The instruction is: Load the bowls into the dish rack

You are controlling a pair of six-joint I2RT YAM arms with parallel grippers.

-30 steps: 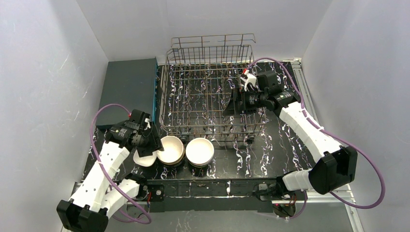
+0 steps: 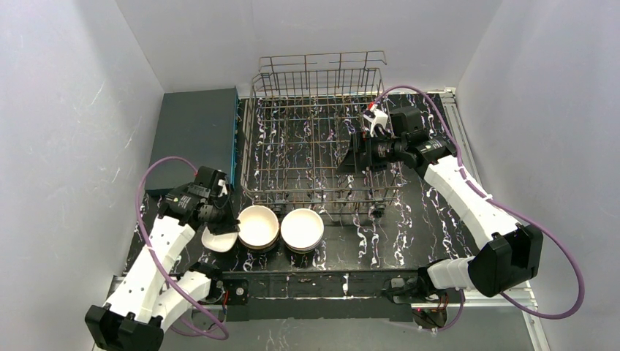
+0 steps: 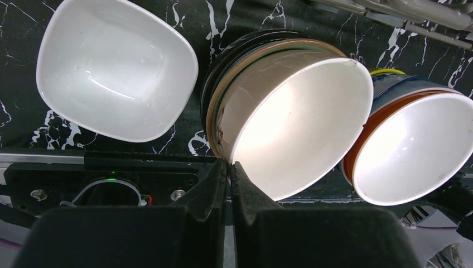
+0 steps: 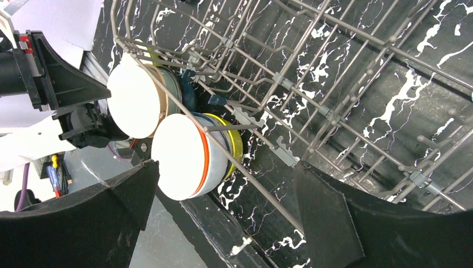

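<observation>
My left gripper is shut at the near rim of the cream top bowl (image 3: 298,131) of the middle stack, nothing clearly between its fingers. A square white bowl (image 3: 116,70) lies left of that stack, and a second stack topped by a white bowl (image 3: 413,146) stands to its right. In the top view, both stacks sit in front of the wire dish rack (image 2: 311,139), which holds no bowls. My right gripper is open over the rack's right part, with nothing held between its fingers.
A dark flat box (image 2: 191,131) lies left of the rack at the back. The counter (image 2: 431,227) right of the stacks is bare. Grey walls enclose the area on the sides and back.
The right arm and bowls look unchanged.
</observation>
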